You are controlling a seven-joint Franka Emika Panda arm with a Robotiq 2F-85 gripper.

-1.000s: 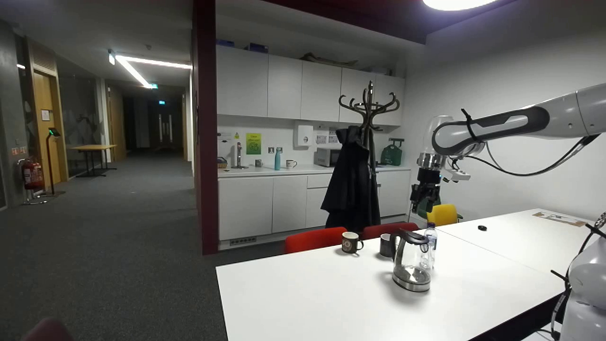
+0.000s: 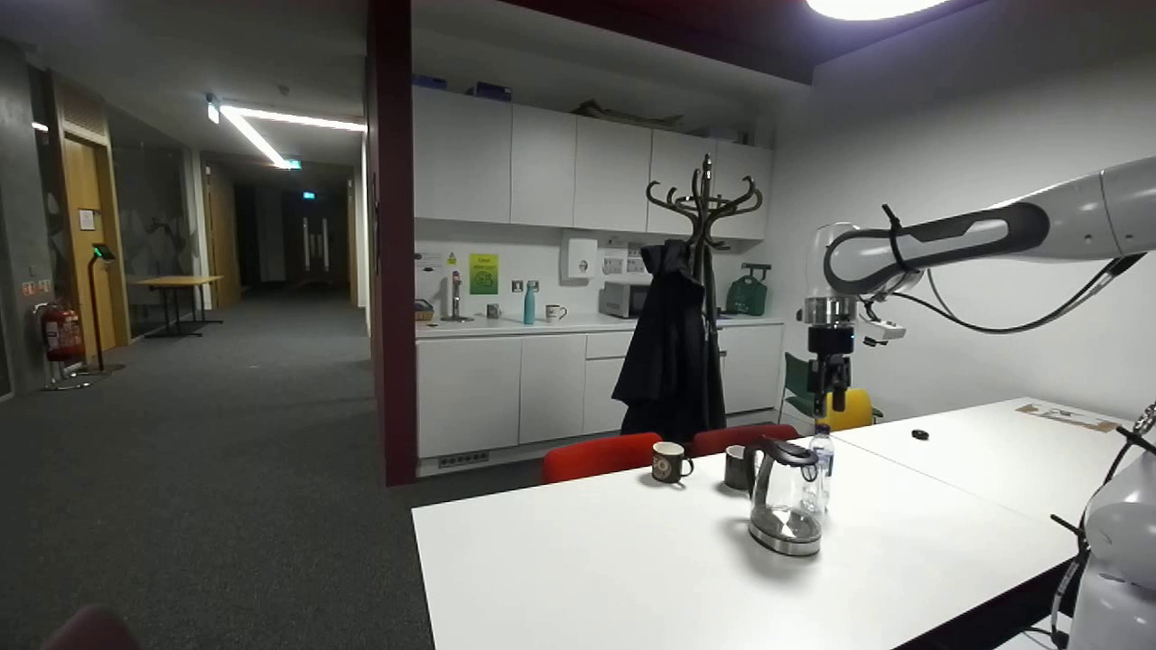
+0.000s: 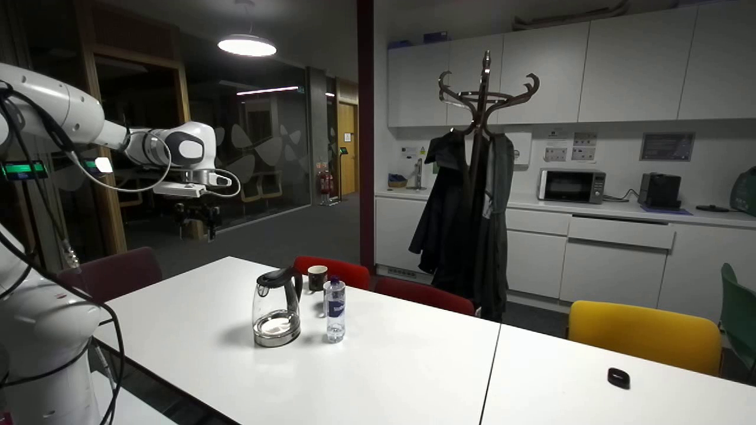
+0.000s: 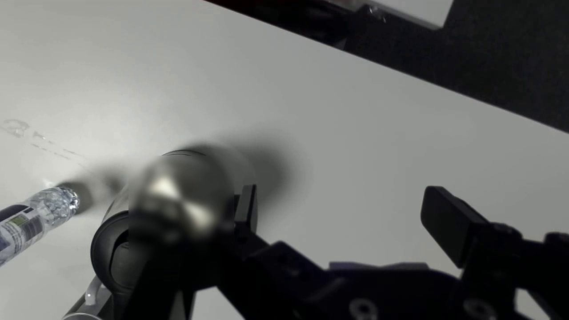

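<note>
My gripper is open, its two fingers wide apart with bare table between them in the wrist view. From outside, the gripper [image 3: 196, 230] hangs pointing down, well above the tabletop. A glass kettle [image 2: 786, 509] with a black lid and handle stands upright on the white table [image 2: 542, 552]. Close beside it is an upright clear water bottle [image 3: 336, 315] with a purple cap. Two dark mugs, one patterned mug [image 2: 667, 466] and one plain mug [image 2: 738, 468], sit near the table edge by the chairs. The wrist view shows the kettle partly blurred, left of my fingers.
Red chairs [image 3: 333, 273] and a yellow chair [image 3: 641, 333] line the table's far side. A small black object [image 3: 618, 378] lies on the table. A coat stand [image 2: 704, 206] rises behind the chairs. Much of the tabletop is clear.
My gripper has swung from a tilt to nearly straight down, its tips shifting right in exterior view 1. The kettle, bottle and mugs have stayed in place.
</note>
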